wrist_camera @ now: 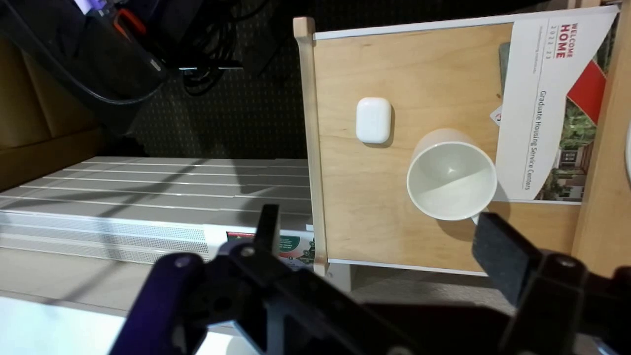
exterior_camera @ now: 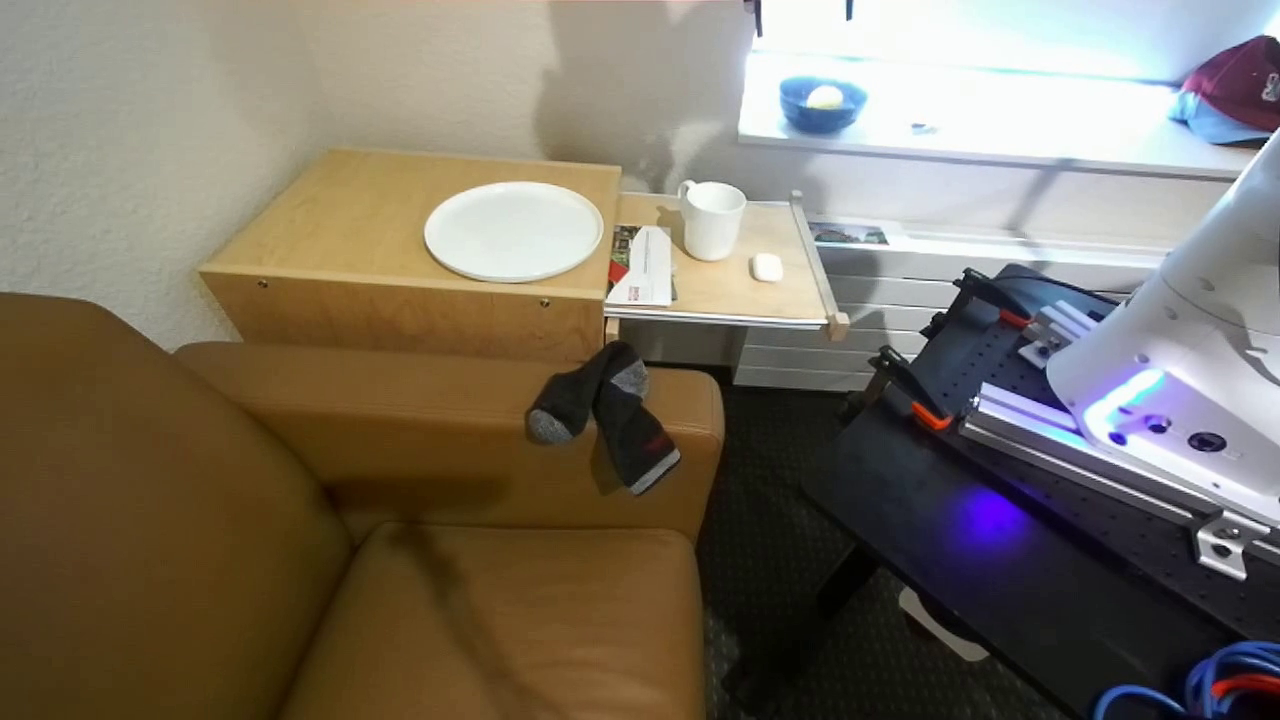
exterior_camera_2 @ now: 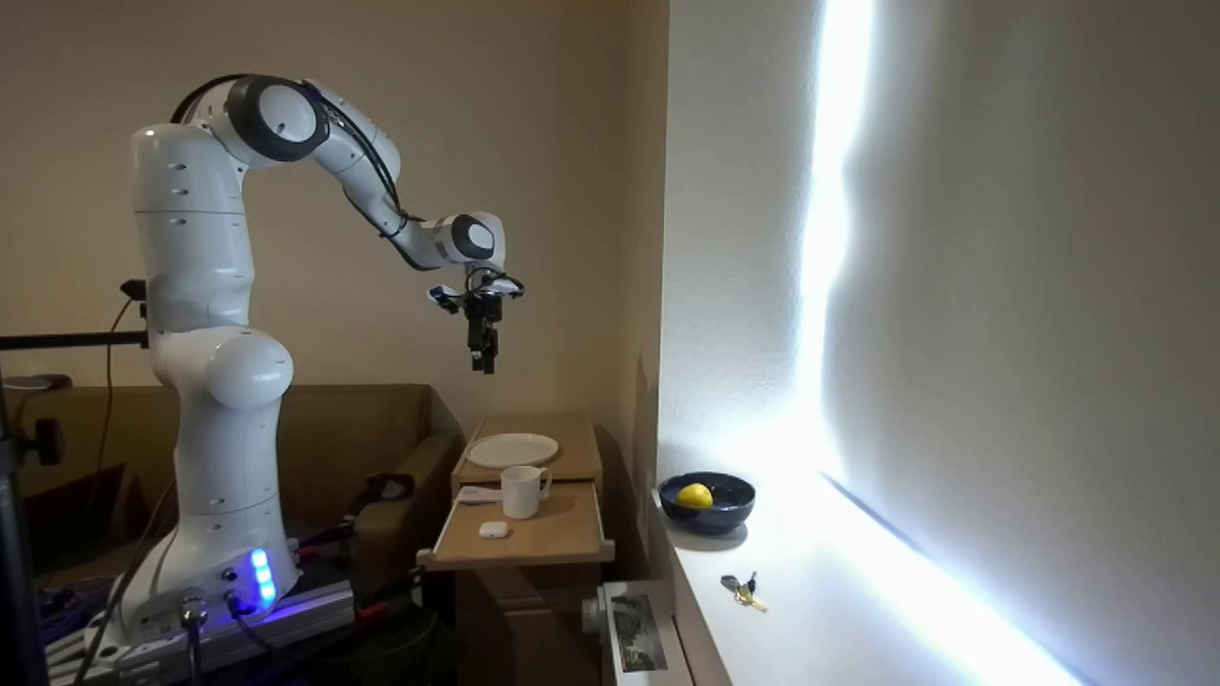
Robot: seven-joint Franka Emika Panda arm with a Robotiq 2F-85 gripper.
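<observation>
High above the pull-out tray (wrist_camera: 367, 219), my gripper stands open, its two fingers wide apart with only air between them. In exterior view 2 the gripper (exterior_camera_2: 483, 364) points straight down from the bent arm. A white mug (wrist_camera: 452, 180) stands upright on the tray and looks empty from above. Near it lies a small white rounded case (wrist_camera: 373, 120). A white and red folder (wrist_camera: 538, 112) lies flat on the tray, beside the mug. On the cabinet top rests a white plate (exterior_camera: 513, 232).
A dark bowl (exterior_camera_2: 709, 503) with a yellow fruit (exterior_camera_2: 694, 495) and some keys (exterior_camera_2: 745, 591) are on the windowsill. Dark socks (exterior_camera: 609, 408) drape over the brown sofa arm (exterior_camera: 420, 408). A cap (exterior_camera: 1236, 90) sits at the sill's far right.
</observation>
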